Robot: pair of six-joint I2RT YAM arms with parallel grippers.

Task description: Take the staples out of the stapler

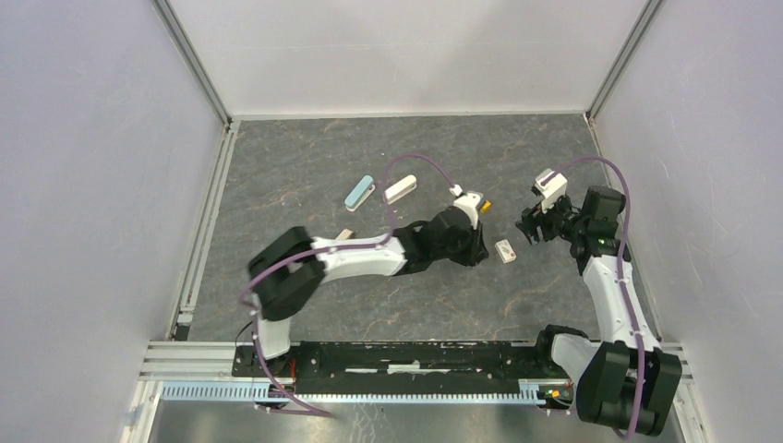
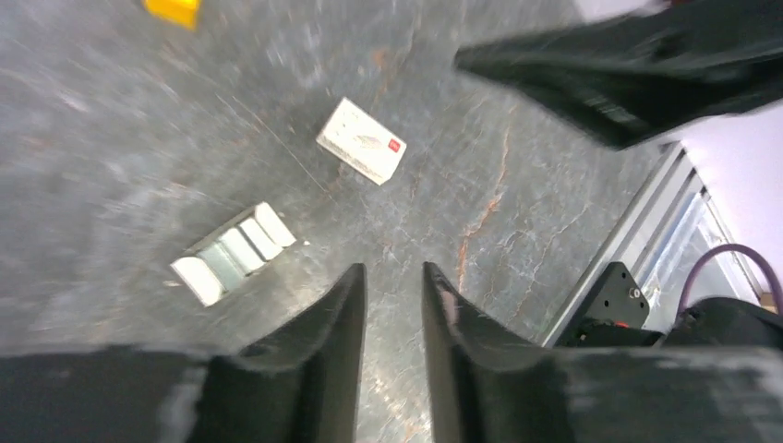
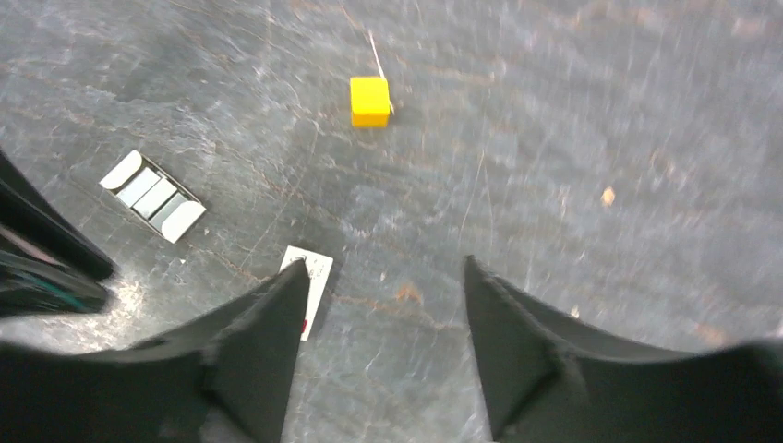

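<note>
A blue stapler-like object (image 1: 359, 193) and a white one (image 1: 401, 189) lie at the back of the table in the top view. A small white box (image 1: 505, 251) with a red mark lies flat between the two arms. My left gripper is partly open and empty, with the box (image 2: 362, 141) beyond its fingers in the left wrist view. Empty and more widely parted, my right gripper stands over the table, the box (image 3: 317, 268) partly behind its left finger. No loose staples can be made out.
A small tray with white and grey segments (image 2: 235, 254) lies near the box. Behind the arms is a yellow block (image 3: 369, 101). Part of a tan piece (image 1: 344, 234) shows beside the left arm. Table space at the far left is clear.
</note>
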